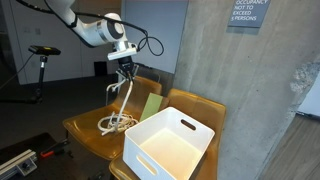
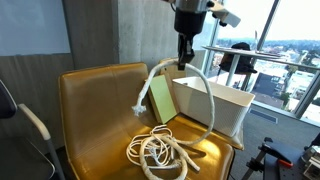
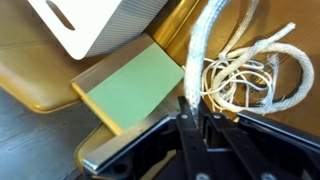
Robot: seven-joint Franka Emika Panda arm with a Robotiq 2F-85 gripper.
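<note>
Held up above the brown chair seat, my gripper (image 2: 185,60) is shut on a strand of white rope (image 2: 209,99). From the fingers the strand hangs in an arch, one end (image 2: 140,103) dangling free and the other side running down toward the seat. Other ropes lie in a loose coil (image 3: 250,75) on the chair, below the gripper. In the wrist view the held strand (image 3: 199,45) rises from between the fingers and passes close to the lens.
A large white box (image 1: 169,142) with handle slots stands right of the rope on the chairs. A green book-like object (image 2: 162,97) leans between rope and box. Brown chair backs (image 1: 197,108) rise behind. The chair's left side (image 2: 90,110) is clear.
</note>
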